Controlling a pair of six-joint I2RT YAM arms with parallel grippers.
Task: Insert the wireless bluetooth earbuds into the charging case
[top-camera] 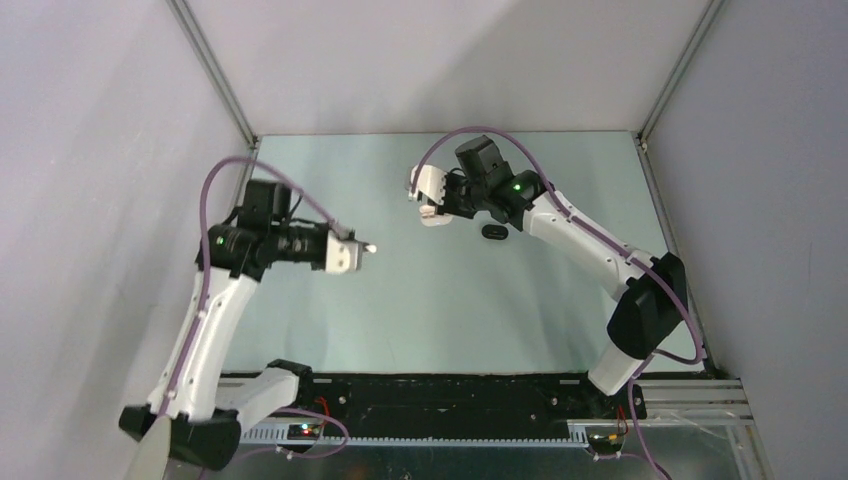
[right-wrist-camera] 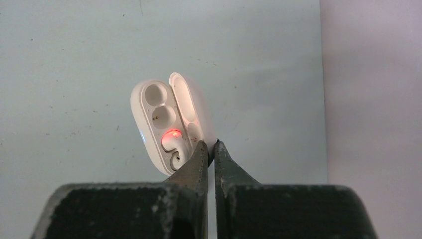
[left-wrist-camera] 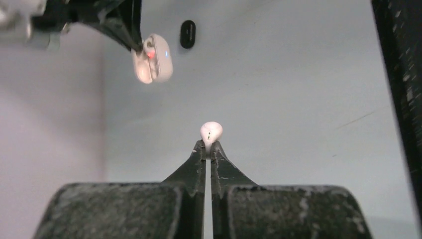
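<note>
The white charging case (right-wrist-camera: pixel 140 102) stands with its lid (right-wrist-camera: pixel 184 94) open, my right gripper shut on it at the lid side. One earbud (right-wrist-camera: pixel 173 143) sits at the case's lower end, beside a red light; whether it is fully seated I cannot tell. Two round hollows at the upper end are empty. In the left wrist view a second white earbud (left-wrist-camera: pixel 211 131) stands between the tips of my left gripper, which is shut on its stem, bulb outward. From above, the left gripper (top-camera: pixel 366 248) is left of the case (top-camera: pixel 434 216), clearly apart from it.
A small black oval object (top-camera: pixel 495 232) lies on the table just right of the case. The pale tabletop (top-camera: pixel 430 310) is otherwise clear, with walls at the back and both sides.
</note>
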